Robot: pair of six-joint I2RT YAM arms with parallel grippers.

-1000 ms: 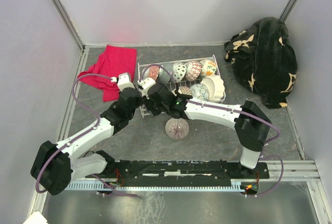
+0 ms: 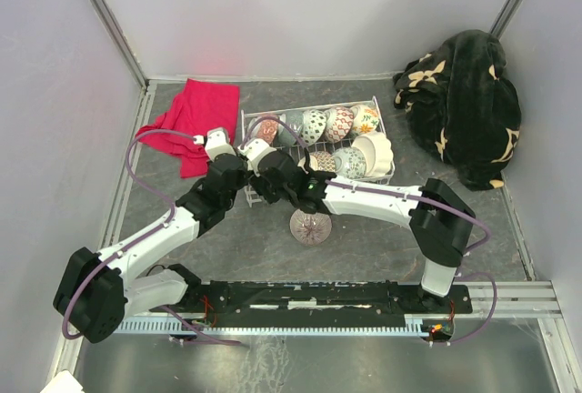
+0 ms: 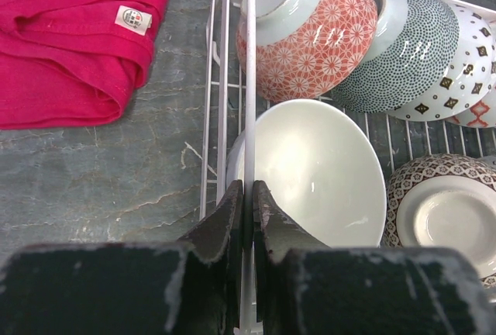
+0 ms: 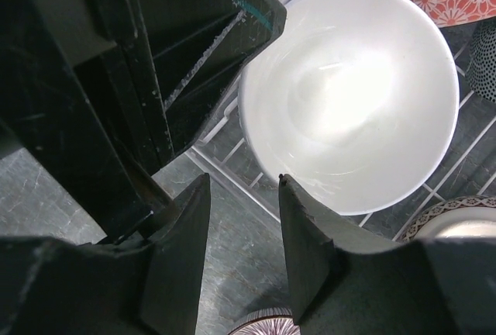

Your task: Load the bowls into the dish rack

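Note:
In the left wrist view my left gripper is shut on the white rail [image 3: 249,79] of the dish rack. Just right of it a plain white bowl [image 3: 310,172] sits in the rack, beside a brown patterned bowl [image 3: 449,219]; red [image 3: 310,40], grey-green [image 3: 399,71] and other patterned bowls stand behind. In the right wrist view my right gripper is open at the lower rim of the white bowl [image 4: 349,94], with no bowl between its fingers. In the top view both grippers are crowded at the rack's left side, hiding the white bowl.
A purple-streaked bowl [image 2: 310,226] lies on the grey surface in front of the rack. A red cloth [image 2: 191,120] lies at the back left, a dark floral fabric [image 2: 459,102] at the right. The floor in front is mostly clear.
The right arm has shifted very slightly toward the front and left in the top view. The left arm shows no visible change.

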